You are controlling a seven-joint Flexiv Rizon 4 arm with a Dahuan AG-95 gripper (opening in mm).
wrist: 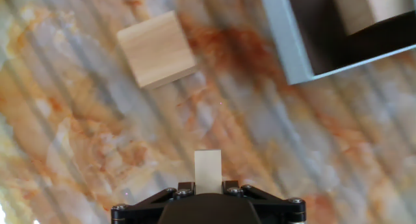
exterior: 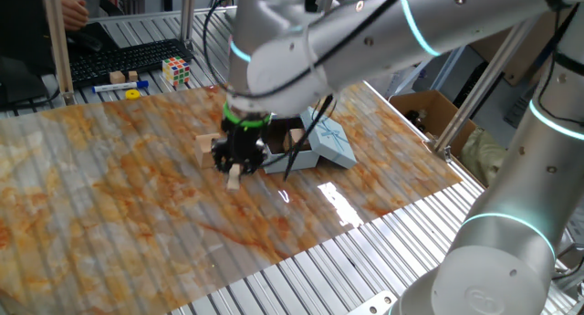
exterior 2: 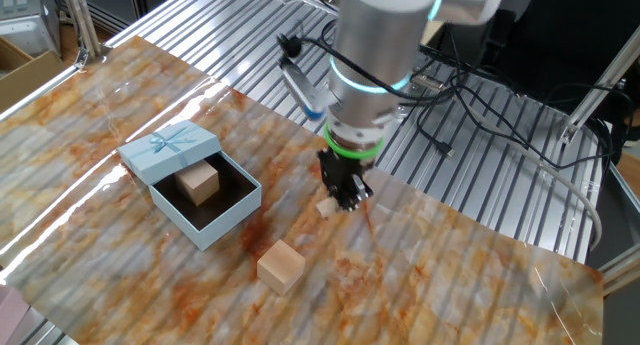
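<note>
My gripper is shut on a small, narrow wooden block [wrist: 208, 167], whose pale end sticks out past the fingers. In exterior view 2 this small block [exterior 2: 327, 207] hangs at the fingertips, apart from the box. A larger wooden cube [exterior 2: 281, 268] rests on the marbled sheet; in the wrist view the same cube [wrist: 157, 50] lies ahead and to the left. The light blue box [exterior 2: 212, 227] is uncovered on one side, with another wooden block [exterior 2: 198, 183] inside. Its lid [exterior 2: 170, 150], printed with a bow, leans across the far edge.
A Rubik's cube [exterior: 176, 71], a blue marker [exterior: 120, 86], a yellow ring [exterior: 132, 94] and a keyboard [exterior: 128, 64] sit beyond the sheet. Much of the marbled sheet [exterior: 109, 224] is bare on the left side of exterior view 1.
</note>
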